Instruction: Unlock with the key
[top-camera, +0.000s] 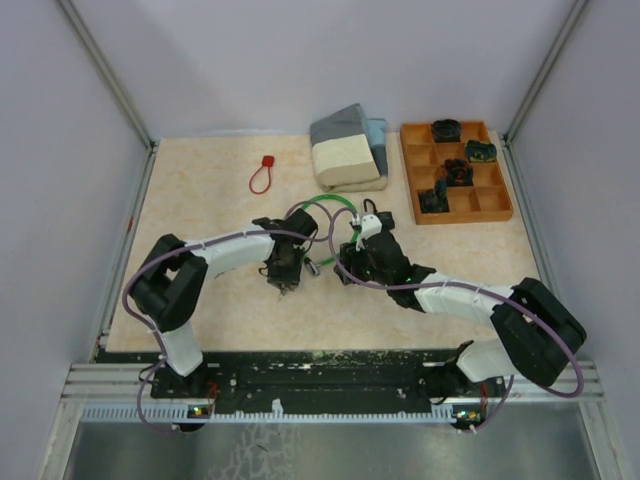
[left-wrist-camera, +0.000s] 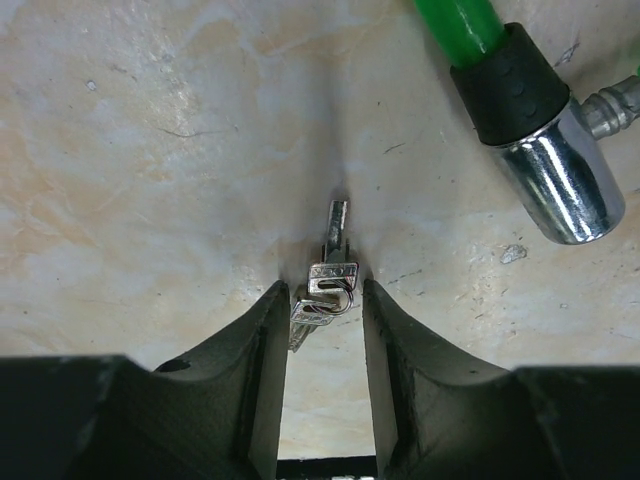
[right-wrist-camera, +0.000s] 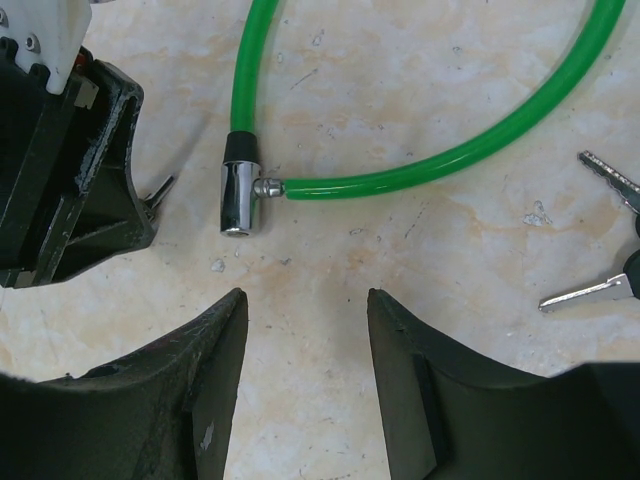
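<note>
A small silver key pair (left-wrist-camera: 334, 275) on a wire ring lies on the tabletop. My left gripper is low over it, fingers apart on either side of the keys. The green cable lock (right-wrist-camera: 400, 176) lies looped beside it, its chrome lock barrel (right-wrist-camera: 239, 196) toward the left gripper. My right gripper stands open over bare table, below and right of that barrel in its wrist view, with nothing between its fingers.
Black-headed keys (right-wrist-camera: 610, 288) lie right of the lock. A red looped item (top-camera: 267, 163) sits back left, folded cloths (top-camera: 345, 160) at the back, a wooden compartment tray (top-camera: 420, 155) back right. The front table is mostly clear.
</note>
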